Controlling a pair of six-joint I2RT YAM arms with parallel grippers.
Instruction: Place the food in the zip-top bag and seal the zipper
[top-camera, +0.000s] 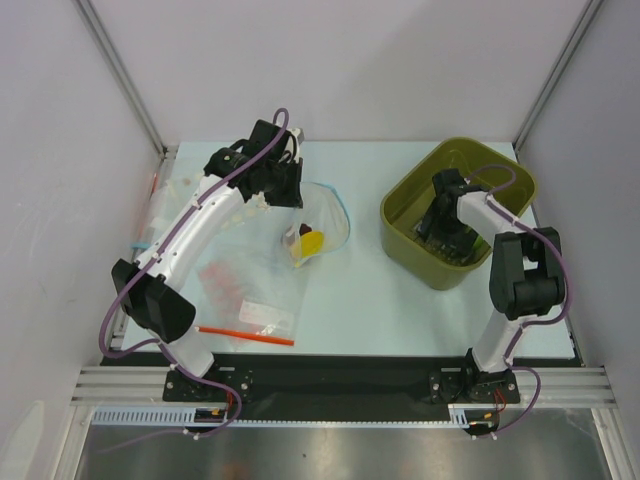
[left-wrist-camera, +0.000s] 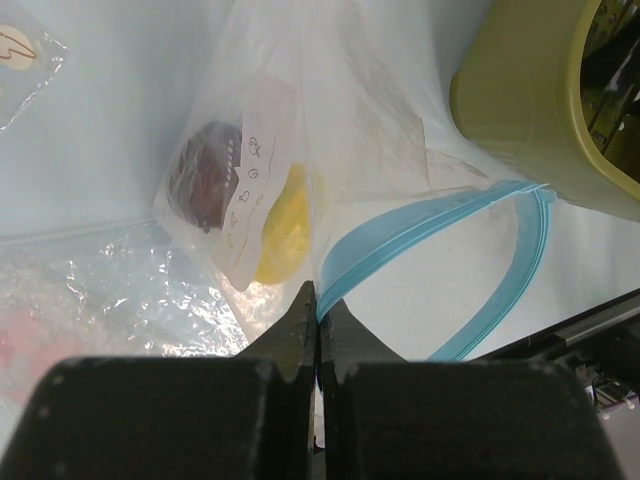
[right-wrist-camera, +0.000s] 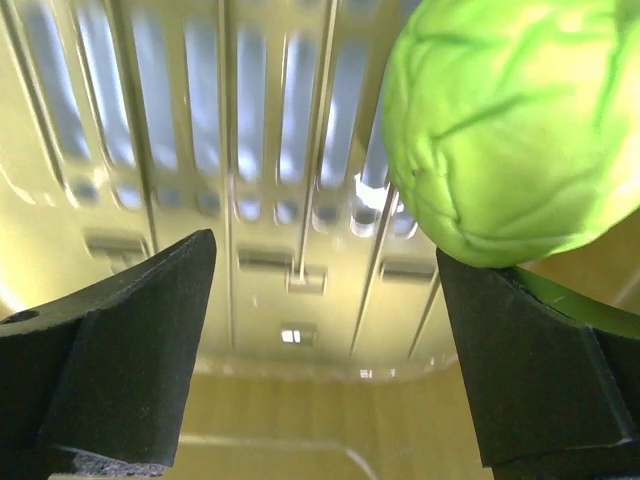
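The zip top bag with blue zipper lies mid-table, holding a yellow food item and a dark round one. My left gripper is shut at the edge of the bag's opening, by the zipper. My right gripper is down inside the olive bin, open, with a bright green, crinkled round food beside its right finger; the top view mostly hides that food under the arm.
Flat plastic bags, one with a red-orange zipper, lie left and front of the open bag. Clear table lies between the bag and bin.
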